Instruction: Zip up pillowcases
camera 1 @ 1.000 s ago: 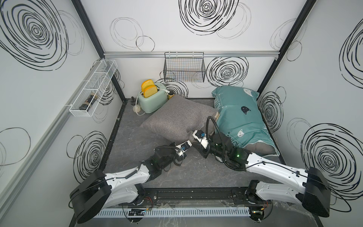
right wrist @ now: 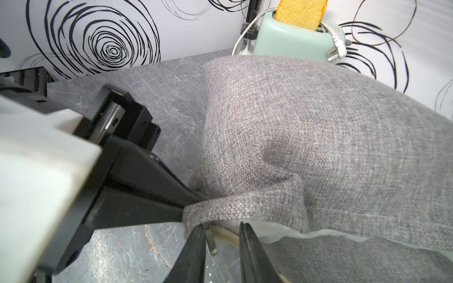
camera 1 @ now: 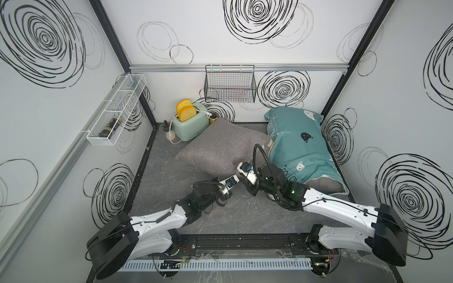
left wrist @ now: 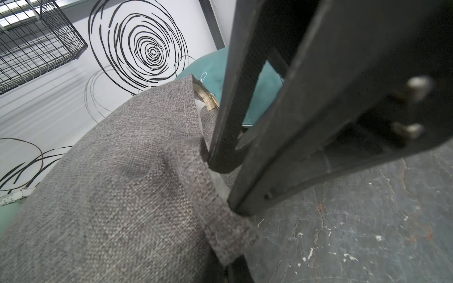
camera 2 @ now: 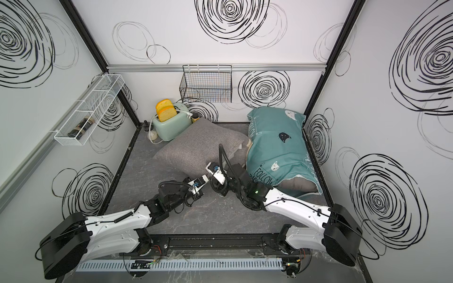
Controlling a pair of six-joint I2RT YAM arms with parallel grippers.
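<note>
A grey pillowcase (camera 1: 217, 143) lies in the middle with its edge open, a pale zipper tape (left wrist: 207, 98) showing. My left gripper (camera 1: 235, 180) is at its near corner; in the right wrist view its fingers (right wrist: 141, 207) are shut at the folded edge, the tips hidden by fabric, beside a small metal zip piece (right wrist: 210, 240). My right gripper (camera 1: 244, 175) is at the same corner; its dark fingers (right wrist: 250, 264) show blurred below the zip, slightly apart. A teal pillowcase (camera 1: 297, 141) with grey showing at its near end lies at the right.
A mint toaster (camera 1: 191, 127) with yellow slices and a cable stands at the back left. A wire basket (camera 1: 230, 85) hangs on the back wall, a white rack (camera 1: 113, 113) on the left wall. Floor is clear at the front left.
My right arm has shifted slightly up and to the left at the pillowcase's corner. The left arm and both pillows look unchanged.
</note>
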